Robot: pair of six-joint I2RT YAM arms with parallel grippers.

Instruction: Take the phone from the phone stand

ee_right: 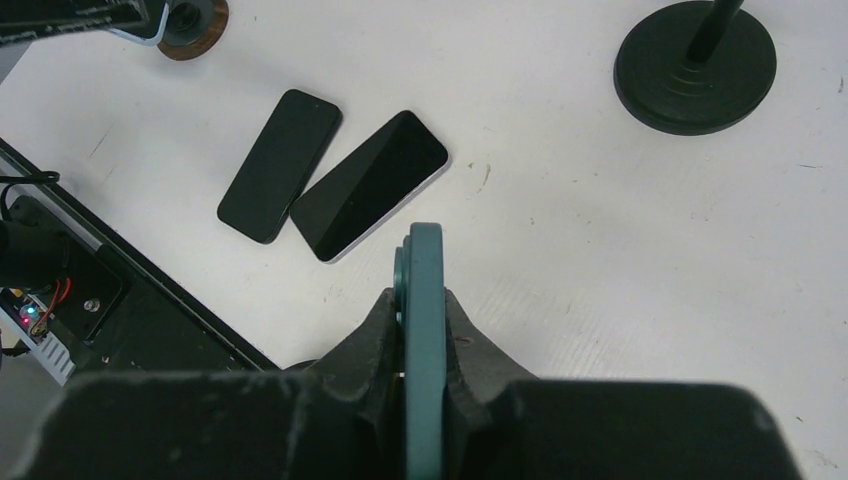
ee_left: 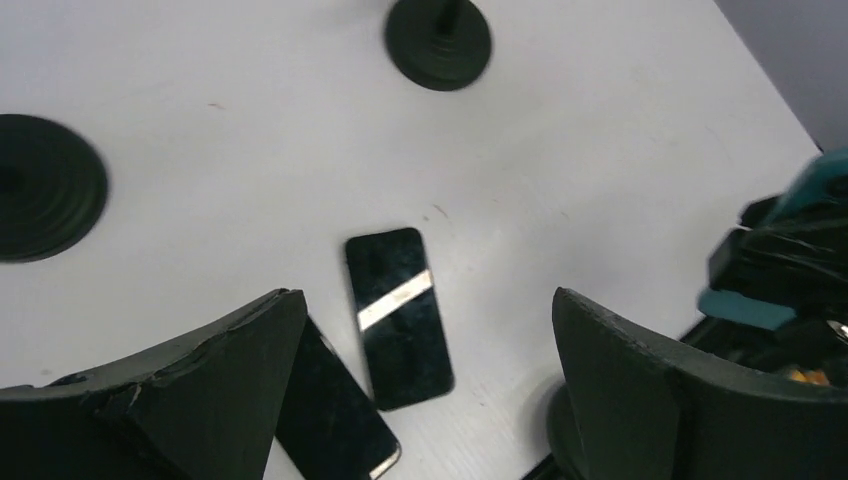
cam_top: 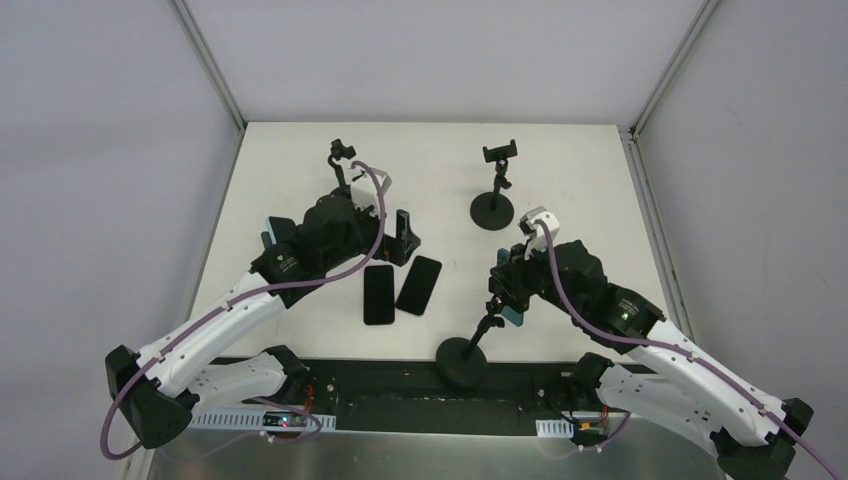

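A teal-backed phone (cam_top: 513, 317) is gripped edge-on by my right gripper (cam_top: 508, 281), which is shut on it. The right wrist view shows the phone's teal edge (ee_right: 426, 330) standing upright between the fingers. Directly below is the head of the front black phone stand (cam_top: 461, 364), close against the phone; whether its clamp still grips it is hidden by the gripper. My left gripper (cam_top: 403, 240) is open and empty, above the table to the left. Part of the teal phone (ee_left: 745, 308) shows at the right of the left wrist view.
Two dark phones, one straight (cam_top: 379, 295) and one slanted (cam_top: 418, 286), lie flat mid-table. An empty stand (cam_top: 491, 211) is at the back right, another clamp head (cam_top: 342, 151) at the back left. Another phone (cam_top: 281, 229) leans at the left. Open table lies right of the slanted phone.
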